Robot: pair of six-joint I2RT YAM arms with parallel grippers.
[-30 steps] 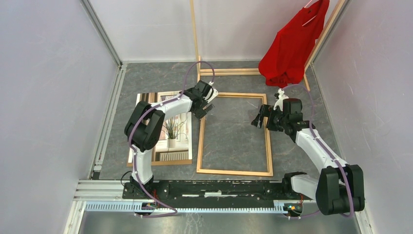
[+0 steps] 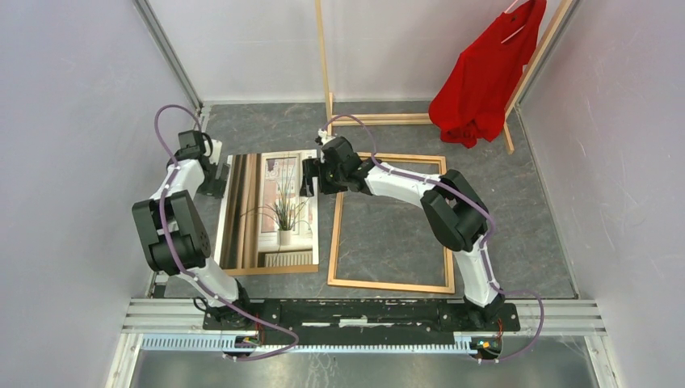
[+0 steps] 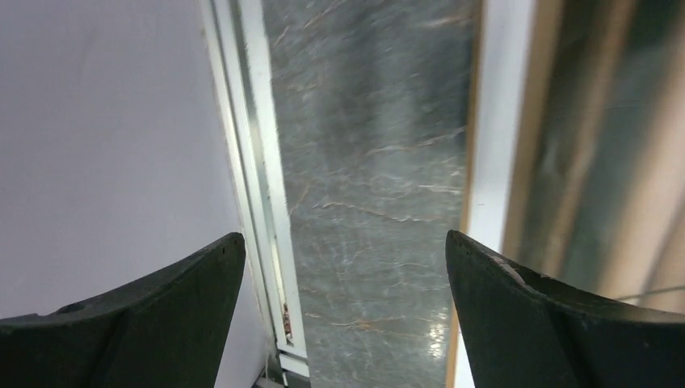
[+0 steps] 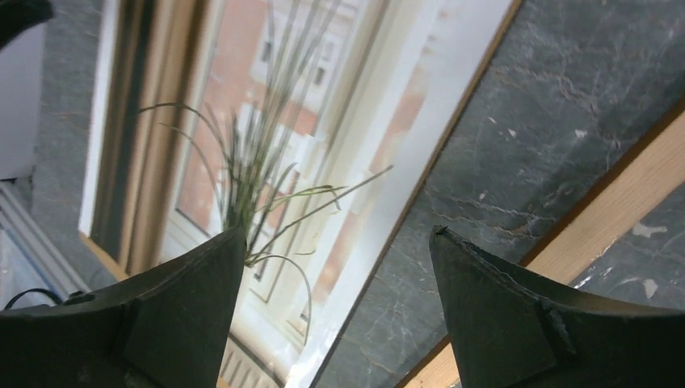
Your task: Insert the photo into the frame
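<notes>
The photo (image 2: pixel 283 174), a picture of a potted plant by a window and brown curtains, lies flat on a board at the left of the dark floor. Right of it lies an empty wooden frame (image 2: pixel 449 242), the floor showing through. My left gripper (image 2: pixel 212 180) hangs open by the photo's left edge; in the left wrist view its fingers (image 3: pixel 517 323) stand wide apart with nothing between. Over the photo's right edge is my right gripper (image 2: pixel 310 178), also open; in the right wrist view the white border (image 4: pixel 420 137) passes between its fingers, apparently untouched.
A red garment (image 2: pixel 493 77) hangs from a wooden stand (image 2: pixel 380 120) at the back right. Close beside the left gripper runs the left wall (image 3: pixel 105 162) with its metal rail (image 3: pixel 258 137). Floor is clear right of the frame.
My left arm has swung left from the strip between photo and frame to the photo's left edge. My right arm has moved left across the frame to the photo's right edge.
</notes>
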